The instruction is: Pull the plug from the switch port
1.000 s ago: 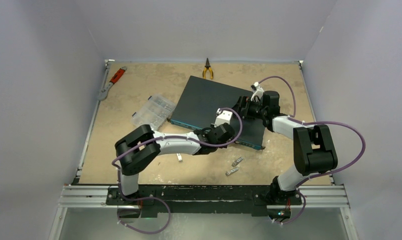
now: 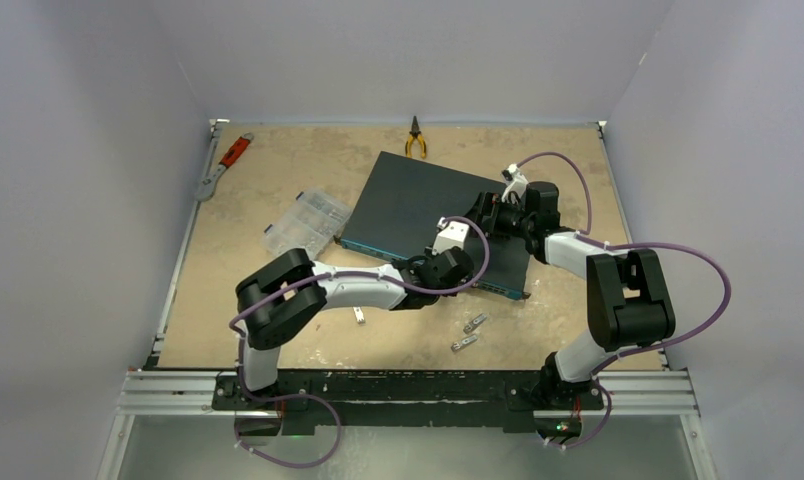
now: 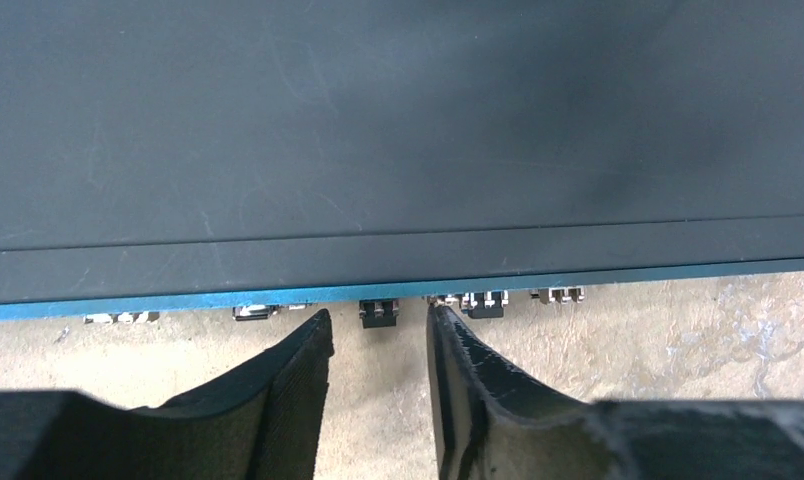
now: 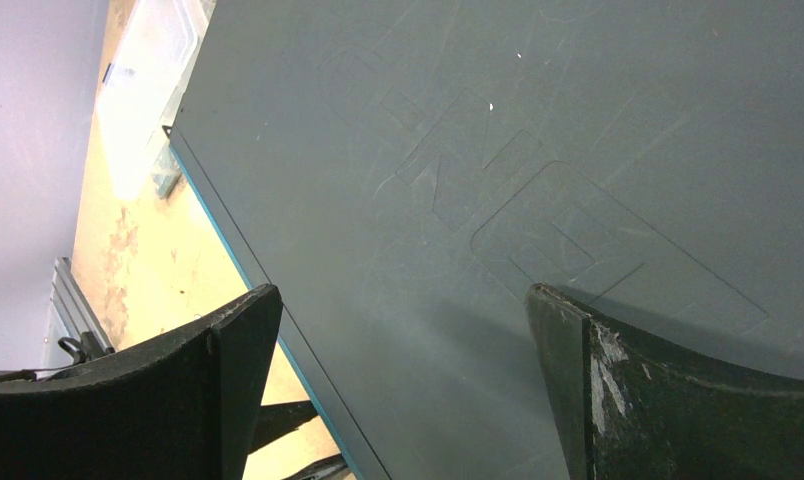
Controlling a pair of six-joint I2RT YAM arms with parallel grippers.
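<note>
The dark switch (image 2: 410, 200) lies turned on the table, its blue front edge (image 3: 208, 300) running across the left wrist view. Several small plugs stick out of that edge; one black plug (image 3: 379, 313) shows between and just beyond the fingertips of my left gripper. The fingers stand apart, one on each side of this plug, and touch of neither finger can be made out. Another black-ended plug (image 3: 484, 304) is right of the right finger. My right gripper is open over the switch's top, with nothing held between its fingers.
Three loose plugs (image 2: 464, 342) lie on the table in front of the switch. A clear compartment box (image 2: 308, 222) stands at its left. Yellow-handled pliers (image 2: 415, 140) and a red-handled tool (image 2: 223, 166) lie farther back. Bare table stretches along the front.
My left arm has shifted slightly to the right since about a second ago. The right arm and the switch have stayed put.
</note>
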